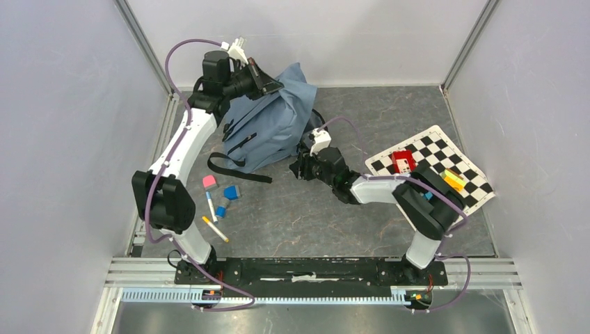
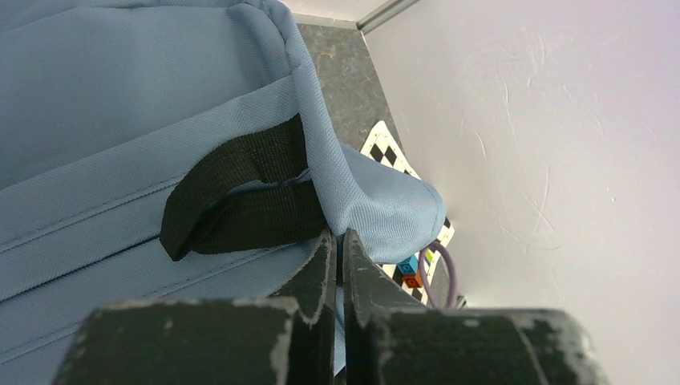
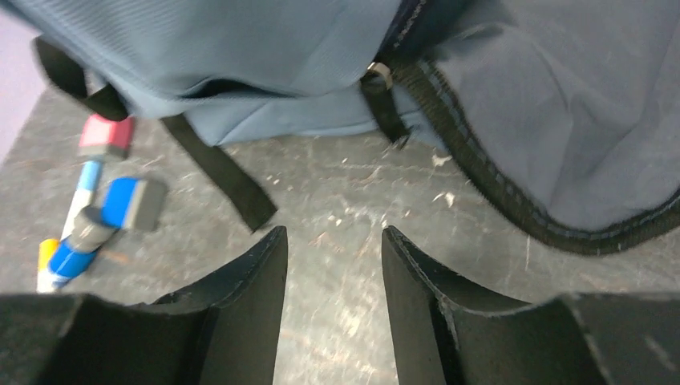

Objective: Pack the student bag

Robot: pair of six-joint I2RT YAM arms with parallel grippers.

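Note:
The blue-grey student bag [image 1: 268,129] lies at the back left of the floor, one side of its fabric pulled up. My left gripper is shut on the bag's fabric edge, beside a black webbing loop [image 2: 248,172]. Close to the bag's right side, low over the floor, my right gripper stands part open with only bare floor showing between its fingers. Ahead of it in the right wrist view are the bag's grey flap [image 3: 561,112] with a black zipper edge and a hanging strap [image 3: 220,172].
Left of centre lie a pink eraser [image 1: 209,182], blue-and-grey pieces [image 1: 232,192], a blue-capped marker [image 1: 211,207] and a yellow-capped marker [image 1: 216,229]. A checkered board [image 1: 383,163] at right bears a red box [image 1: 403,161] and small blocks. The front middle floor is clear.

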